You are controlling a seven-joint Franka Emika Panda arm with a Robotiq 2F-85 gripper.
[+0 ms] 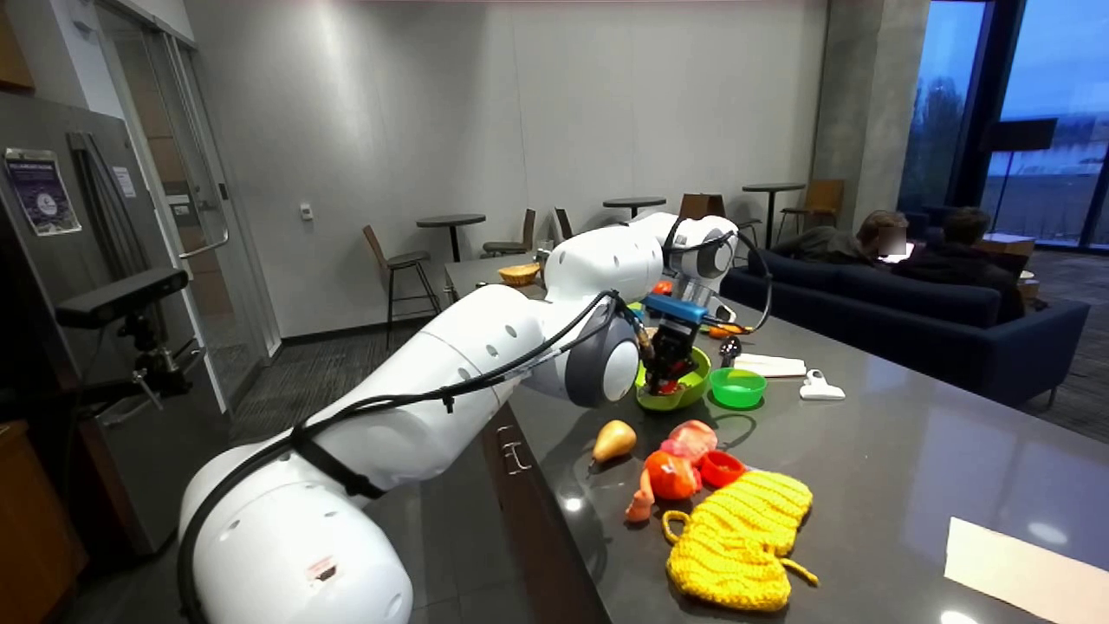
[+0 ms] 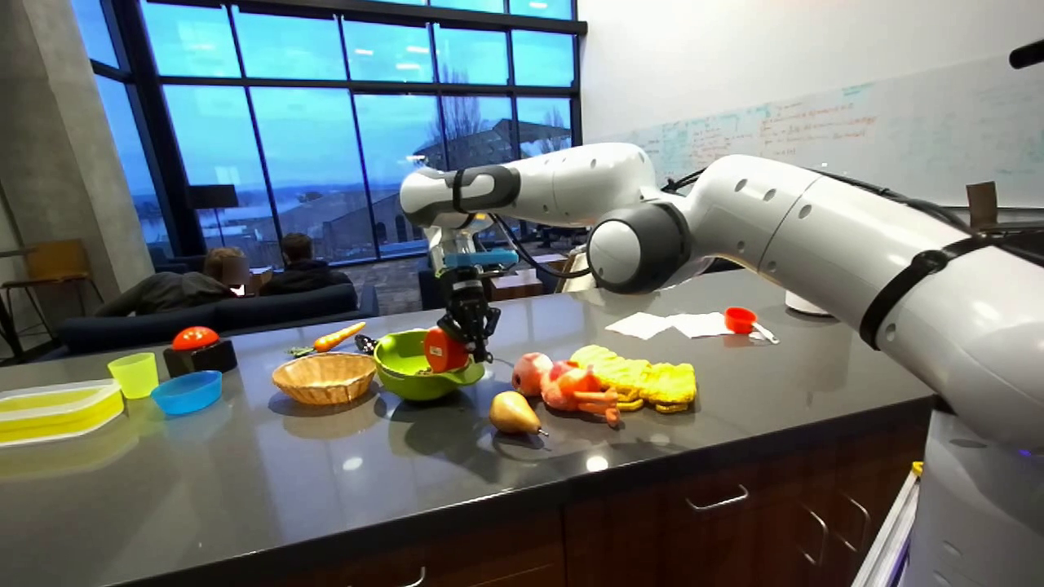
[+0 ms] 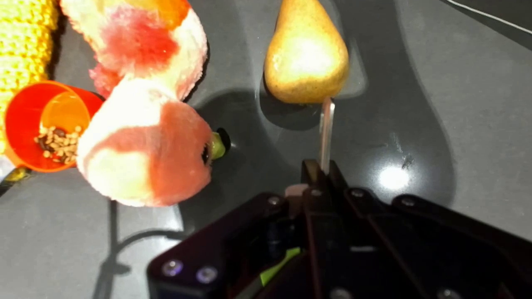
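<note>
A red scoop-like cup (image 2: 445,350) hangs tilted at the green bowl (image 2: 406,385), partly inside its rim, its mouth turned away from exterior view 2. My gripper (image 2: 470,344) is above the bowl's near right side, shut on the cup, apparently by its handle. In the wrist view a thin pale strip (image 3: 326,132) sticks out from between the shut fingertips; the cup itself is hidden there. Small bits seem to lie in the bowl, too small to make out.
A pear (image 3: 306,55), a pink plush toy (image 3: 149,144), a red cup of grains (image 3: 62,144) and a yellow knitted piece (image 1: 743,536) lie near the bowl. Beside it stand a wicker basket (image 2: 325,378) and a small green bowl (image 1: 738,388). The front right counter is clear.
</note>
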